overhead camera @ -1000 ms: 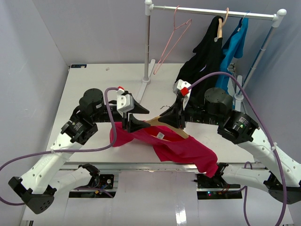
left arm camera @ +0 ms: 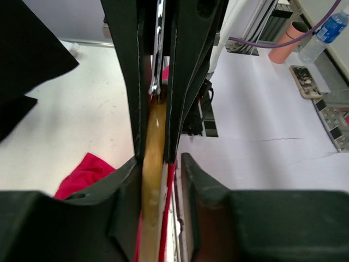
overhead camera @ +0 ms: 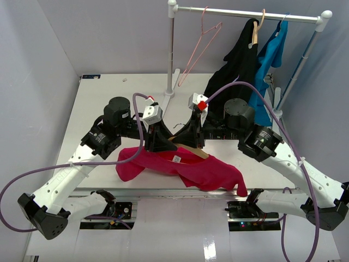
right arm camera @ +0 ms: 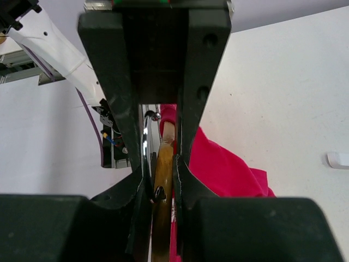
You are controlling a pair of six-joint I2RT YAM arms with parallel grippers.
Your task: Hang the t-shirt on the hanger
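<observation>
The red T-shirt (overhead camera: 207,172) lies at the table's front, a wooden hanger (overhead camera: 193,149) inside and over it. My left gripper (overhead camera: 163,139) and right gripper (overhead camera: 186,136) meet above it at the middle. In the right wrist view, the hanger's wood (right arm camera: 162,185) and metal hook sit between the right fingers, which are closed on it. In the left wrist view, the hanger (left arm camera: 152,207) runs between the left fingers; whether they grip it is unclear, as the two grippers overlap.
A rack (overhead camera: 245,13) at the back holds a pink hanger (overhead camera: 196,49), a black garment (overhead camera: 234,65) and a blue one (overhead camera: 267,65). The table's back left is clear.
Over the last second both grippers have come together, the right one moving left with the hanger, the left one moving right to it. The shirt shifted slightly left.
</observation>
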